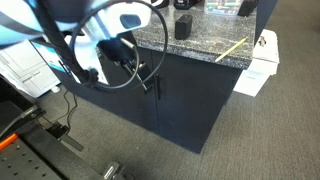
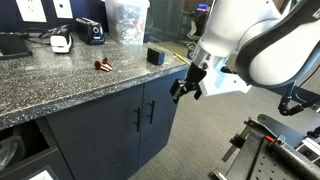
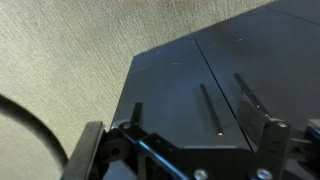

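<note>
Two dark cabinet doors [image 2: 158,128] stand closed beneath the granite counter. Each has a slim vertical handle; the left handle [image 3: 211,109] and right handle [image 3: 251,93] both show in the wrist view. My gripper is open in front of the doors, its fingers [image 3: 137,116] spread apart with empty space between them. Seen from the side, the gripper [image 2: 182,91] hangs below counter height, to the right of the handles and apart from them. In the first exterior view the arm covers much of the left door, leaving the right handle [image 1: 157,88] visible.
On the countertop [image 2: 85,88] sit a black block [image 2: 155,57], small red items [image 2: 103,64] and several devices along the back. A yellow stick [image 1: 231,48] lies near the counter's end. A white box [image 1: 254,72] stands beside the cabinet. Open carpet lies in front.
</note>
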